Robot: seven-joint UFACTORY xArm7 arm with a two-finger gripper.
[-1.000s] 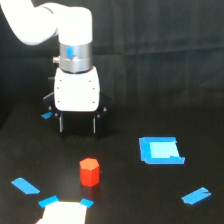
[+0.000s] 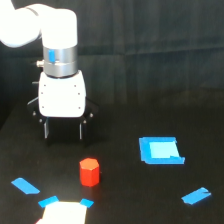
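Observation:
A red block (image 2: pixel 89 172) with a hexagonal outline rests on the dark table, left of the middle. Behind it and a little to the left, my gripper (image 2: pixel 65 130) hangs from the white arm. Its two thin dark fingers stand apart, and nothing shows between them. Right of the block lies a pale square (image 2: pixel 163 149) edged with blue tape.
Blue tape strips lie at the left (image 2: pixel 25 186) and the right (image 2: pixel 196 196). A white object (image 2: pixel 64 213) with blue tape beside it is cut off by the bottom edge. Bare table separates the block from the pale square.
The arm and gripper have shifted left and slightly lower in view. A small blue patch seen at the left before is no longer visible. The red block has not moved.

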